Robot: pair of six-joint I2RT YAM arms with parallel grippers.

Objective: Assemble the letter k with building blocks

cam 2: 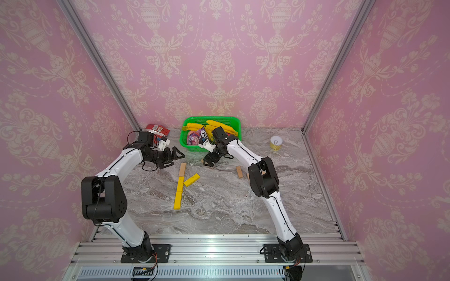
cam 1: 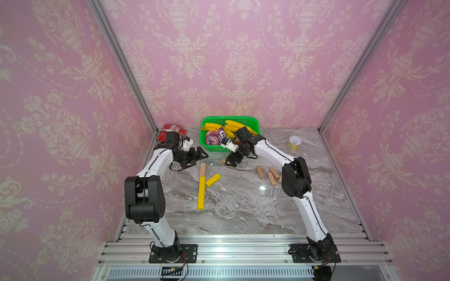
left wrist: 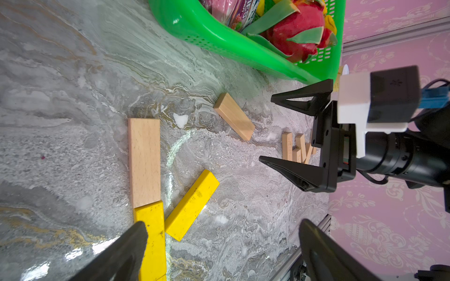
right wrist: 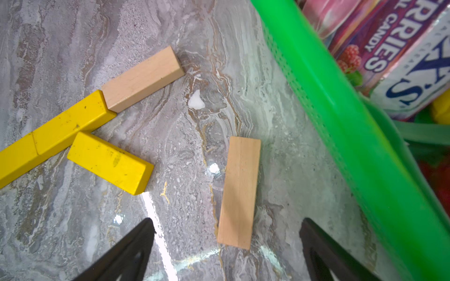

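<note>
A straight column of yellow blocks (cam 1: 201, 192) lies on the table, capped at its far end by a wooden block (left wrist: 144, 161). Slanting off the column's right side is another yellow block (right wrist: 110, 162), its near-left end close against it. A lone wooden block (right wrist: 239, 192) lies flat between the column and the green basket. Over that block my right gripper stands open, its blurred fingers on either side in the right wrist view and nothing held. My left gripper (cam 1: 199, 158) is also open and empty, above the table just beyond the column's far end.
The green basket (cam 1: 203, 142) with fruit and candy stands close behind the right gripper. Several spare wooden blocks (cam 1: 260, 172) lie to the right, partly behind the right arm. A can (cam 1: 294, 142) is at the back right. The front middle table is clear.
</note>
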